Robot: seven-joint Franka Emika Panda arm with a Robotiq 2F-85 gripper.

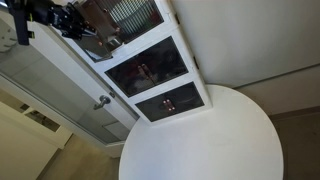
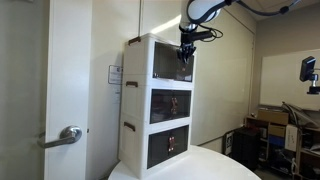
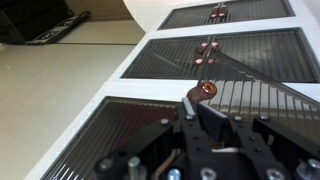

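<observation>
A white cabinet (image 2: pixel 140 105) with stacked compartments has dark ribbed double doors and small brown handles. My gripper is at the top compartment, shut on the brown handle (image 3: pixel 203 91) of one door. That top door (image 3: pixel 260 92) is swung out at an angle, its edge away from the frame. Its partner, the other top door (image 3: pixel 110 140), lies flat in the front. From outside, the tilted door (image 1: pixel 96 46) appears at the left of the top compartment, beside the arm. Dark parts of the gripper hide some of the handle.
The middle doors (image 1: pixel 147 71) and bottom doors (image 1: pixel 170 102) are closed. The cabinet stands on a round white table (image 1: pixel 215 145), bare in front. A glass-paned door with a lever handle (image 2: pixel 70 133) is close to the cabinet's left.
</observation>
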